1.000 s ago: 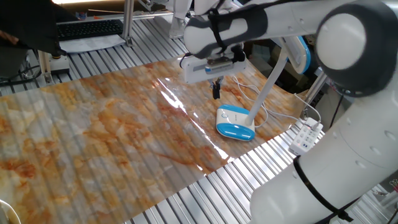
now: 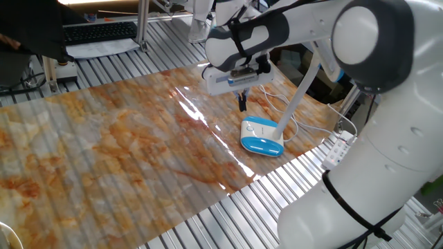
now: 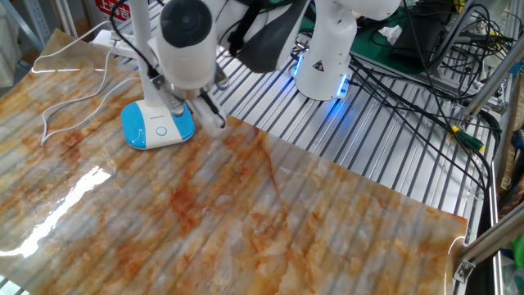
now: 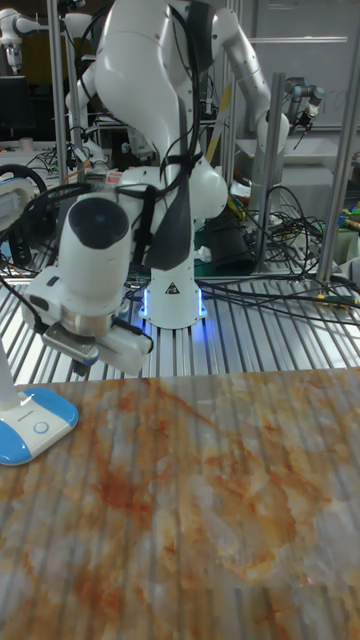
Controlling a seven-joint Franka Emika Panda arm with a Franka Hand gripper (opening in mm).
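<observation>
A blue-and-white desk lamp stands upright on the marbled sheet, its base (image 2: 262, 136) below and slightly right of my gripper (image 2: 242, 104) in exterior view 1. My gripper hangs above the sheet near the lamp, its dark fingers drawn together at the middle of the hand; nothing shows between them. Exterior view 2 shows the lamp base (image 3: 157, 124) beside the hand, with the fingertips hard to make out. At the left edge of exterior view 3 is the lamp base (image 4: 38, 425), and the hand (image 4: 104, 347) hangs above and to its right.
The marbled sheet (image 2: 124, 145) is bare apart from the lamp and its white cord (image 3: 78, 115). A power strip (image 2: 339, 151) lies on the slatted table near the arm. A keyboard (image 2: 100, 32) sits at the back left. Black cables (image 3: 409, 123) run beside the robot base.
The elbow of my arm has shifted left in exterior view 1, and the arm now covers more of the lamp head. My hand has barely moved; its fingers look the same. The lamp base stays put.
</observation>
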